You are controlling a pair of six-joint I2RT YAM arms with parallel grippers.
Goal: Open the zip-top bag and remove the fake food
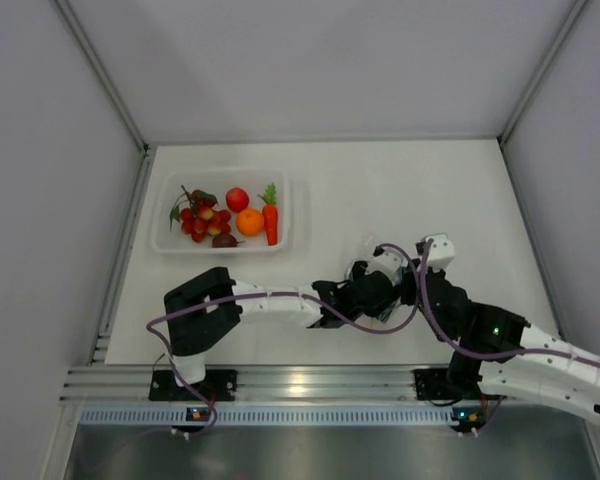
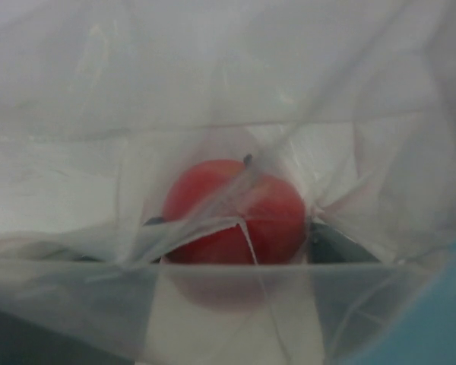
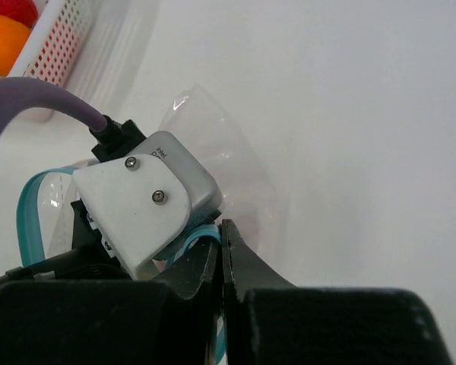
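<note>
A clear zip top bag (image 3: pixel 213 137) with a light blue band stands under both arms, mostly hidden in the top view. Inside it, a round red fake food (image 2: pixel 235 228) fills the middle of the left wrist view behind wrinkled plastic. My left gripper (image 1: pixel 385 285) is at the bag, its fingers blurred behind the plastic; how far they are apart is hard to tell. My right gripper is shut at the bag's blue band, close beside the left gripper's housing.
A white basket (image 1: pixel 160 220) with fake fruit and vegetables, including an orange (image 1: pixel 249 222) and a carrot (image 1: pixel 270 218), stands at the back left. The back right of the table is clear.
</note>
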